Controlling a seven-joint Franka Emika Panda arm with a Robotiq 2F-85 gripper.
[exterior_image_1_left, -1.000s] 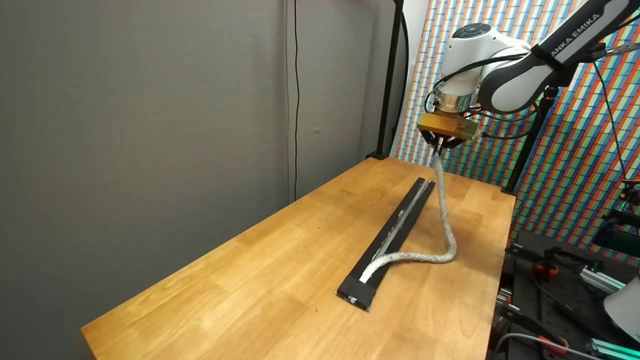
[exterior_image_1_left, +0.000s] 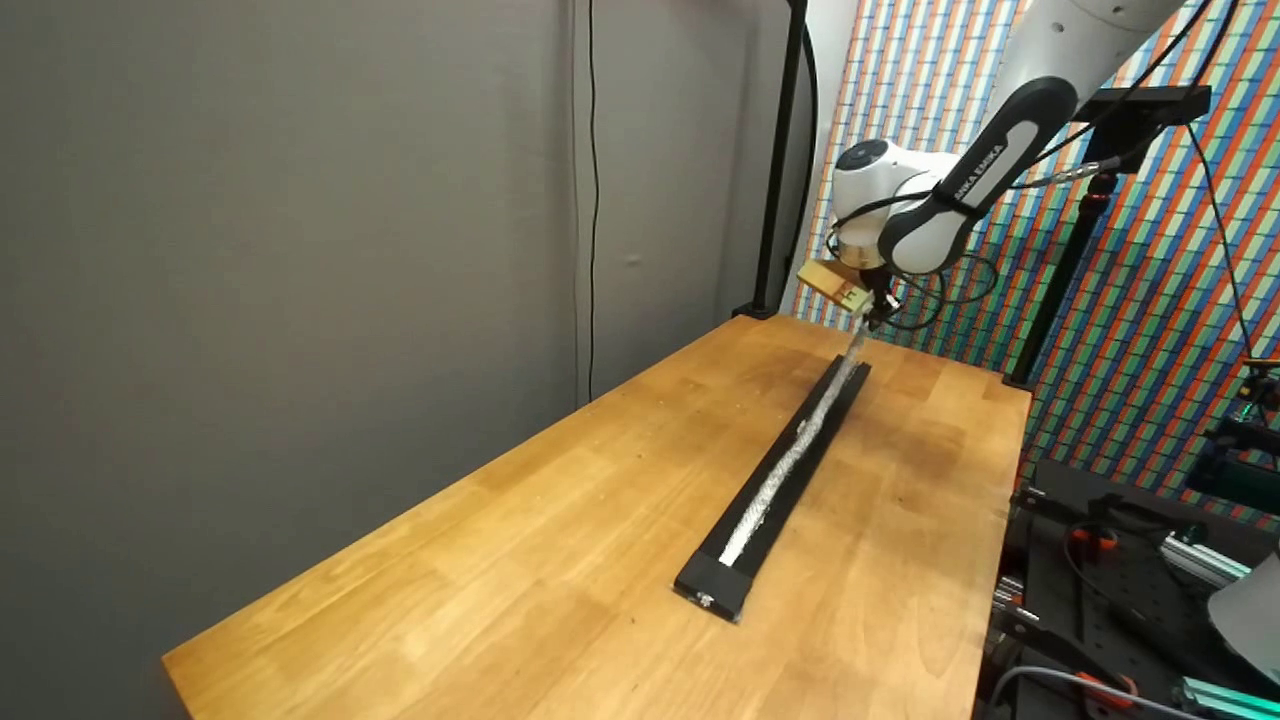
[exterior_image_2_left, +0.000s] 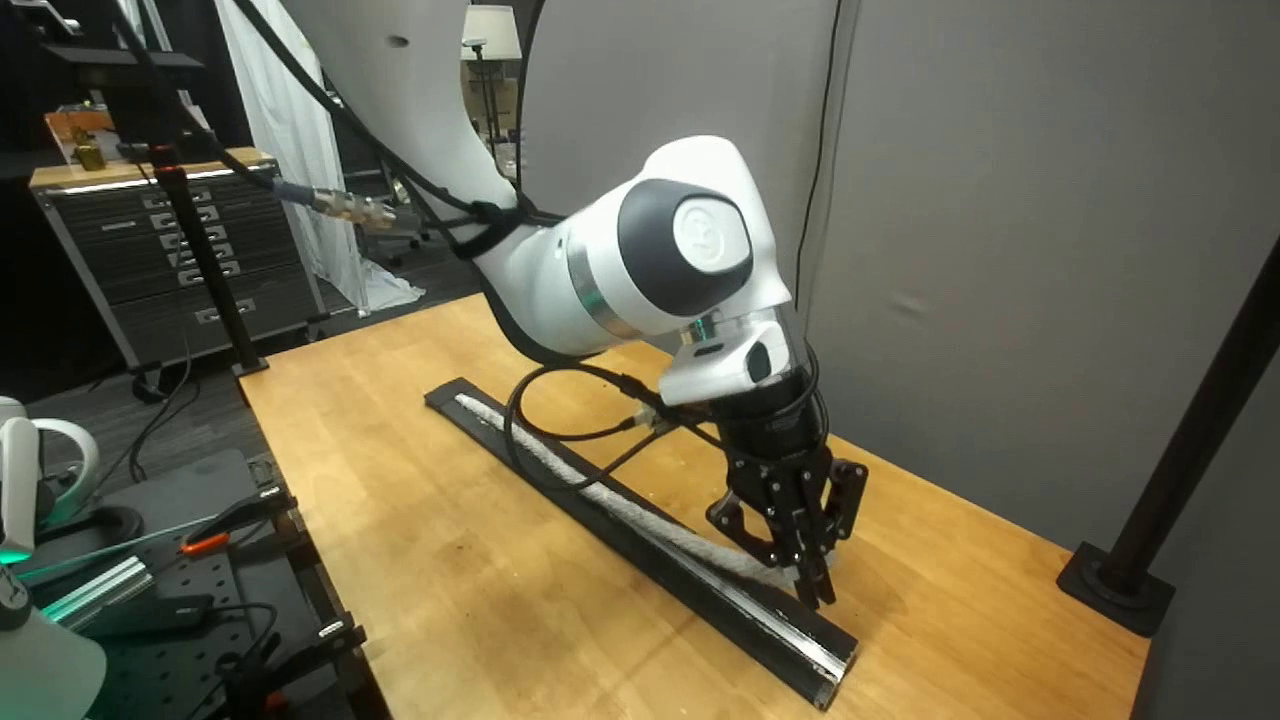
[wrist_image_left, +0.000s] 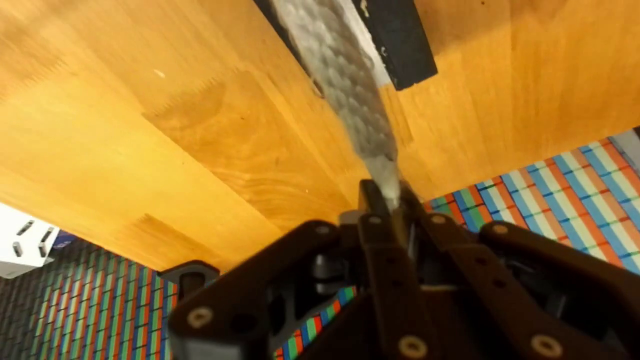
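A pale grey rope (exterior_image_1_left: 792, 462) stretches nearly straight along the channel of a long black strip (exterior_image_1_left: 710, 581) on the table. One rope end meets the strip's near end in exterior view 1. My gripper (exterior_image_1_left: 866, 317) is shut on the other end, just above the table by the strip's far end. In the wrist view the rope (wrist_image_left: 348, 78) runs up from between the fingertips of my gripper, and the strip's open end (wrist_image_left: 408, 60) shows beside it. In exterior view 2 my gripper (exterior_image_2_left: 813, 586) is tilted, with the bare channel (exterior_image_2_left: 780, 630) visible beside the rope (exterior_image_2_left: 624, 504).
The wooden table (exterior_image_1_left: 516, 576) is clear on both sides of the strip. A grey wall panel (exterior_image_1_left: 300, 300) borders it on one side. A black post (exterior_image_2_left: 1134, 516) stands at the table's corner, and equipment (exterior_image_2_left: 180, 600) lies beyond the opposite edge.
My gripper has come down and tilted, still holding the rope's end. The rope, which hung and curved out over the table to the right, now lies straight along the strip.
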